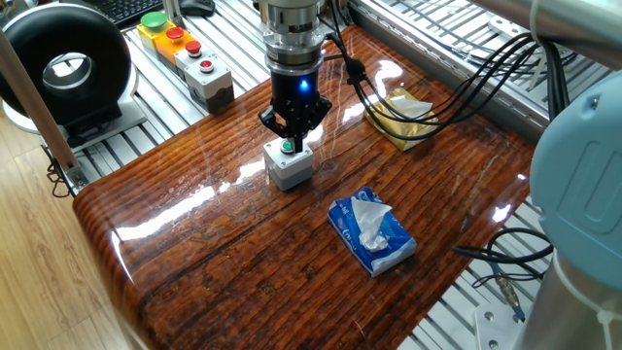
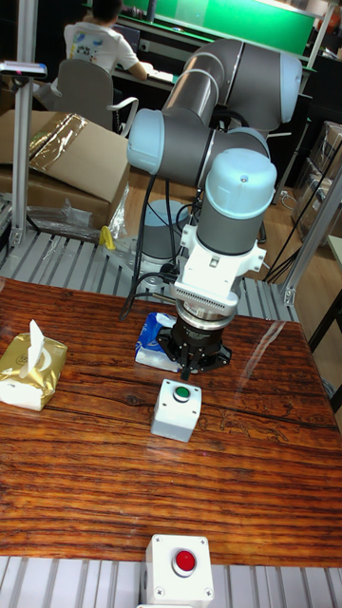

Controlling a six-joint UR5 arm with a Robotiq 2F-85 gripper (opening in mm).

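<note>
A small grey-white box (image 1: 290,167) with a green push button (image 1: 288,147) on its top stands upright on the wooden table. My gripper (image 1: 297,148) points straight down at the box, its fingertips together and nothing showing between them. In exterior view 3 the gripper (image 2: 186,370) appears just behind the green button (image 2: 182,393), close over the box's far edge. Whether the tips touch the box I cannot tell. The button is uncovered in exterior view 3 and partly visible beside the fingers in exterior view 1.
A blue tissue pack (image 1: 371,231) and a gold tissue pack (image 1: 400,121) lie on the table (image 1: 214,262). Black cables (image 1: 466,97) hang near the gold pack. Beyond the table edge stand several button boxes, one with a red button (image 2: 184,560). The table's left part is clear.
</note>
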